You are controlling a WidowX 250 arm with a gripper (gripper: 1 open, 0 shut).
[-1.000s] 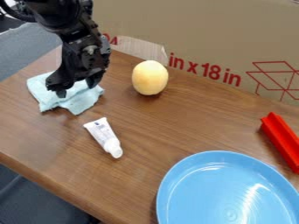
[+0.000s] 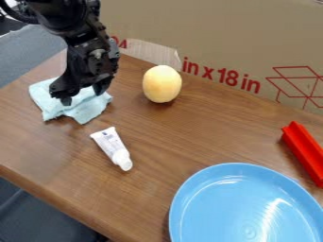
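Note:
My black gripper (image 2: 81, 89) hangs at the upper left of the camera view, low over a folded pale blue cloth (image 2: 66, 108) on the wooden table. Its fingers are open and reach down to the cloth; whether they touch it is hard to tell. The dark fingers hide part of the cloth.
A yellow egg-shaped object (image 2: 161, 84) stands right of the cloth. A white tube (image 2: 112, 148) lies in front, a blue plate (image 2: 246, 213) at the lower right, a red block (image 2: 303, 154) at the right edge. Cardboard (image 2: 228, 43) backs the table (image 2: 177, 142), whose middle is clear.

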